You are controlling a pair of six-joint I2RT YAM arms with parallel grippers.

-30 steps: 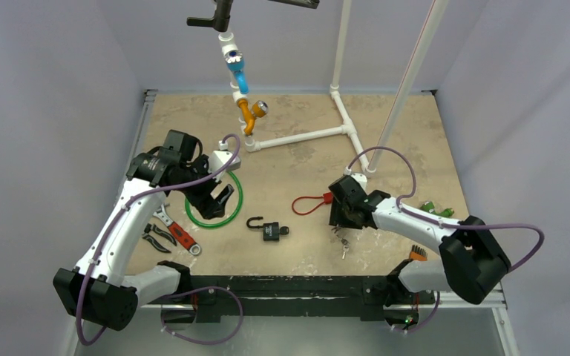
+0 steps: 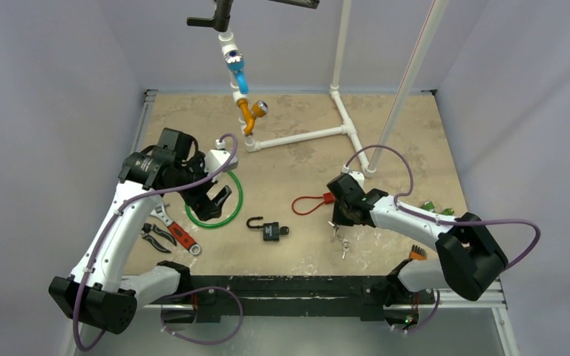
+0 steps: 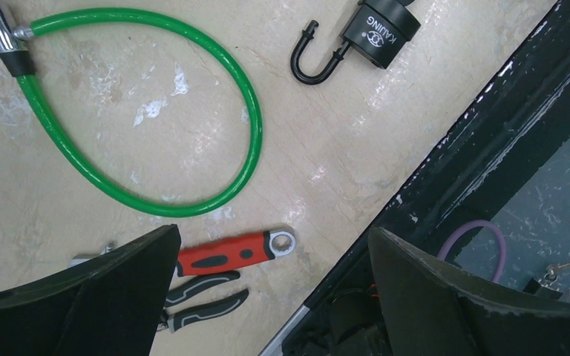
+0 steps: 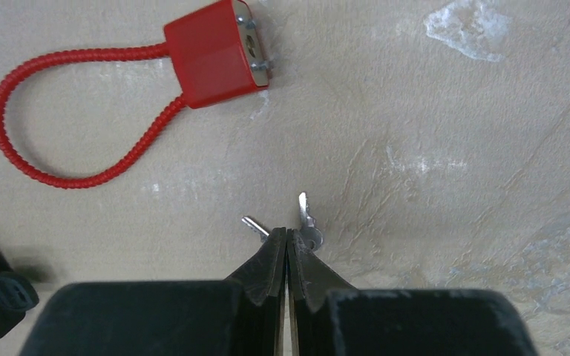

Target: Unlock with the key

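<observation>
The bunch of keys (image 2: 345, 247) lies on the board, in front of my right gripper. That gripper is shut with nothing between its fingers; in the right wrist view two keys show just past the tips, one on each side, and the rest of the bunch is hidden by the fingers. A black padlock (image 2: 271, 232) with its shackle swung out lies in the middle of the board. A red cable lock (image 4: 211, 55) rests ahead of the right gripper. My left gripper stands wide open and empty above the board.
A green cable lock (image 3: 256, 133), a red-handled wrench (image 3: 226, 252) and pliers (image 3: 211, 311) lie on the left side. White pipes (image 2: 300, 139) with valves rise at the back. A dark ledge (image 2: 289, 285) edges the board's front.
The right gripper's fingers have come together, and the keys now show in a different position around its tips. My right gripper missed the bunch of keys as it closed, and they stayed on the board. The left gripper has shifted slightly, still open.
</observation>
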